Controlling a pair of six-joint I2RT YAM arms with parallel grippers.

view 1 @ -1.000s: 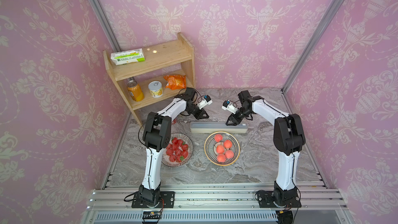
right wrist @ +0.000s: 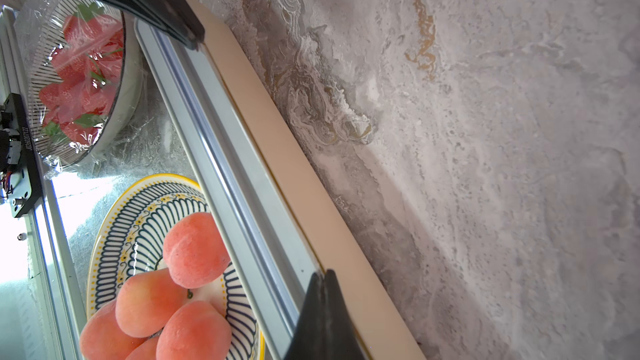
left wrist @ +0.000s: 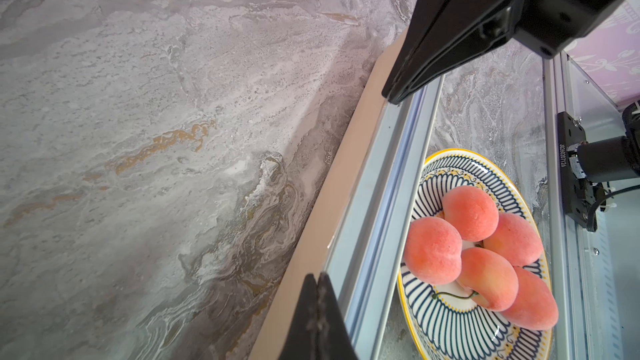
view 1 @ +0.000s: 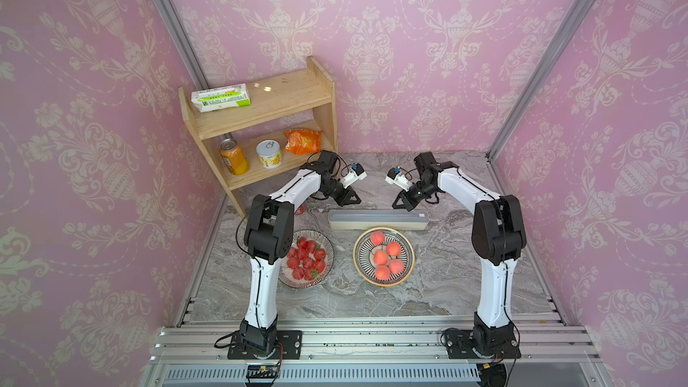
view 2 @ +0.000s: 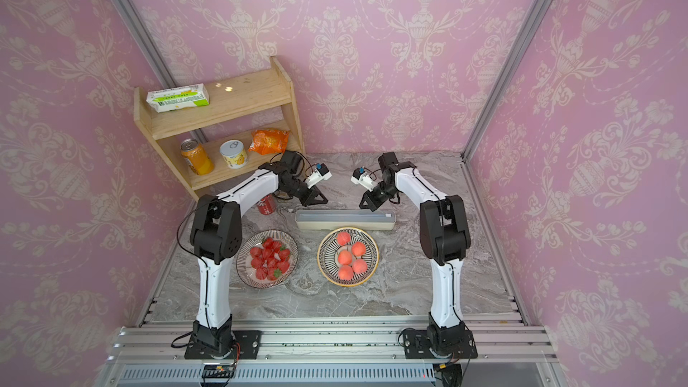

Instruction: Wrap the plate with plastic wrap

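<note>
A long, pale wrap dispenser (view 1: 378, 225) with a grey-blue top lies on the counter. Just in front of it stands the patterned plate of peaches (view 1: 366, 273); no film can be made out over the peaches (left wrist: 470, 213). My left gripper is shut above the left part of the dispenser's rear edge. Toward its other end, my right gripper is shut too, over the same edge. Whether thin film sits between either pair of tips cannot be told.
Clear film covers a bowl of strawberries (right wrist: 83, 80) to the left. A wooden shelf (view 1: 286, 93) at back left holds a box (view 1: 220, 97), a tall can (view 1: 233, 157), a short can (view 1: 269, 153) and an orange bag (view 1: 302, 141). A red can (view 2: 266, 205) stands by the left arm. The counter's right side is clear.
My right gripper has shifted slightly up and to the right in the top left view. The left arm, dispenser and plate look almost unchanged.
</note>
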